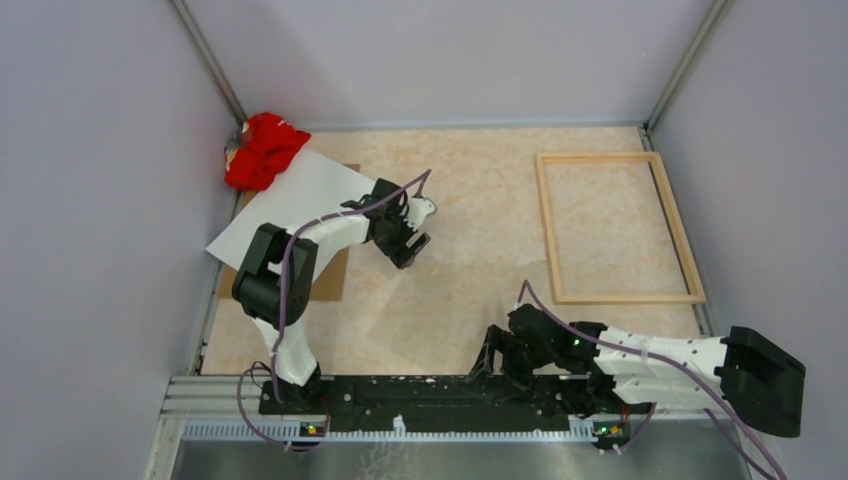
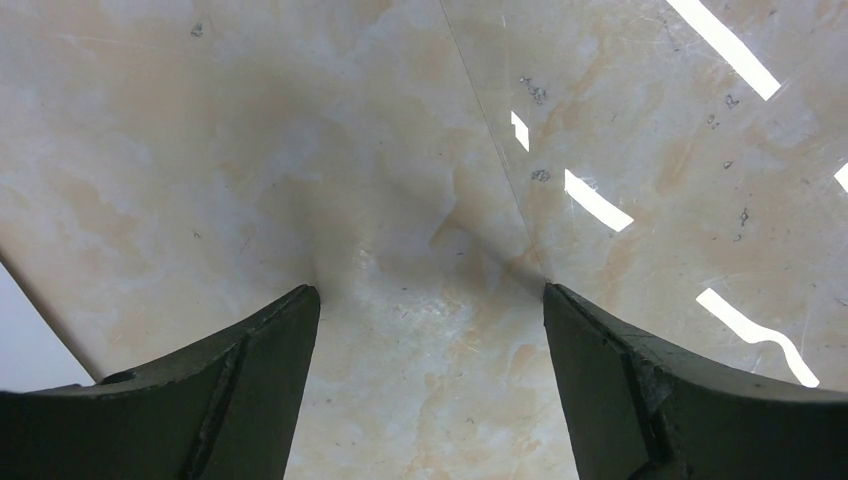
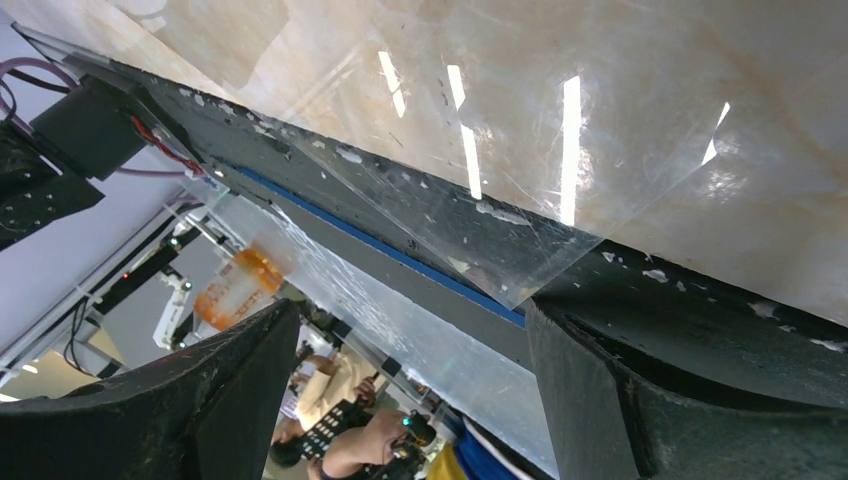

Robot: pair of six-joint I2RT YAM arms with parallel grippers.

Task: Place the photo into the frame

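A clear sheet lies on the table, one corner overhanging the dark front edge; in the left wrist view, the thin border of the clear sheet [image 2: 600, 150] runs between my fingers. Open over the table is my left gripper, empty, just right of the white sheet [image 1: 290, 200]. That white sheet rests on a brown board [image 1: 328, 285]. My right gripper stands open at the front edge, the clear corner close to its right-hand fingertip. I cannot tell whether they touch. The empty wooden frame [image 1: 549, 225] lies at the right. No printed picture shows.
Red cloth [image 1: 268, 150] is bunched at the back left, over the white sheet's corner. Walls close in the left, right and back. A dark strip [image 1: 400, 390] borders the table's front. The table's back middle is clear.
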